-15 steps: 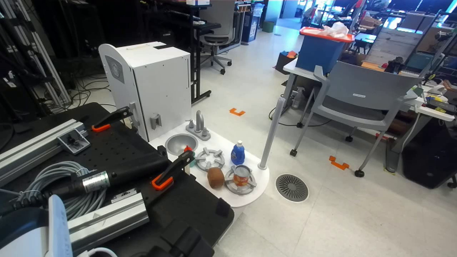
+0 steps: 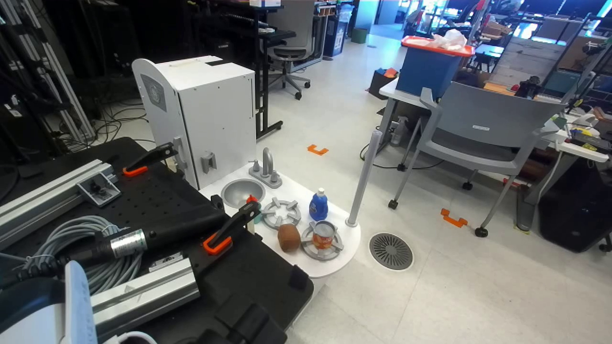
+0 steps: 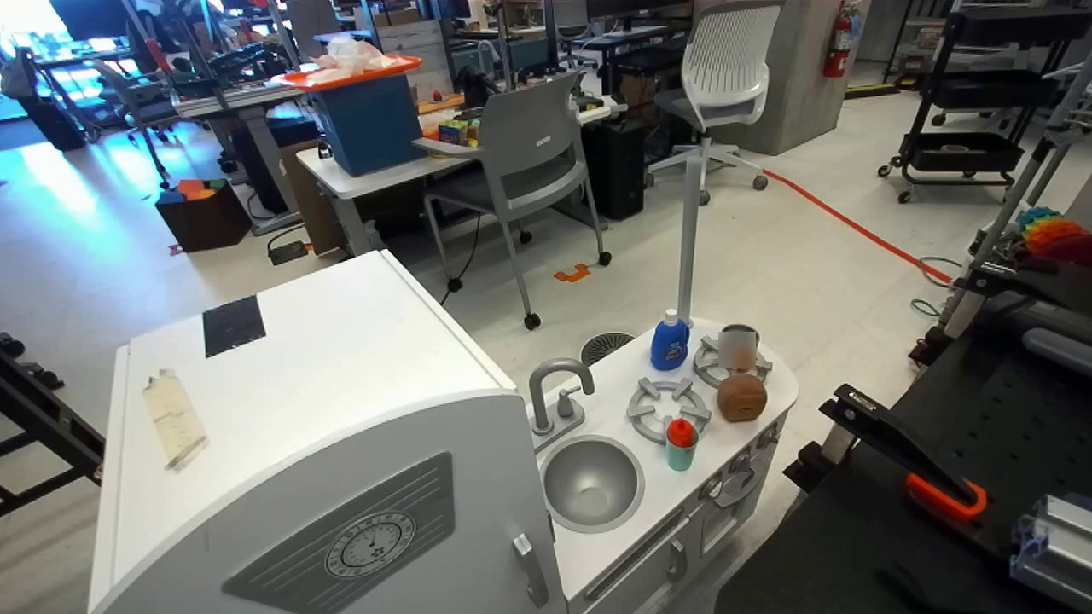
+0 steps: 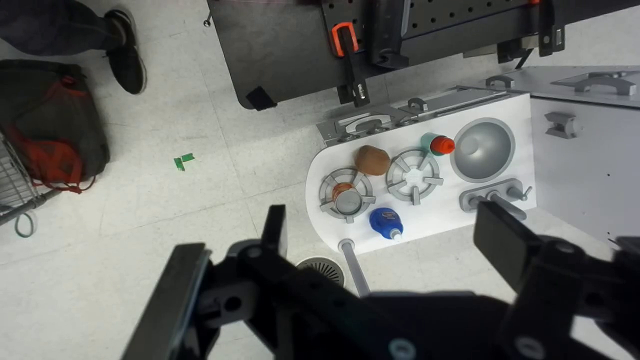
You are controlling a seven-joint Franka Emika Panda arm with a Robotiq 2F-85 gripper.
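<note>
Wide apart in the wrist view, the fingers (image 4: 274,231) of my gripper stand open, with nothing held between them. Beyond them lies a white toy kitchen counter (image 4: 327,156). A blue bottle (image 4: 384,222) with a white cap stands near its back edge. On one grey burner sits an orange-labelled can (image 4: 346,201), and a brown rounded block (image 4: 372,160) is beside that burner. Close to the sink (image 4: 483,150), a teal cup (image 3: 681,455) has a red-topped item (image 3: 681,431) in it. The other burner (image 4: 414,175) is bare.
A grey post (image 2: 365,177) rises from the counter's rounded end. The tall white cabinet (image 2: 215,120) and grey faucet (image 2: 267,166) flank the sink. A black table (image 2: 246,275) with orange-handled clamps (image 2: 218,243) runs along the front. The sink basin looks empty.
</note>
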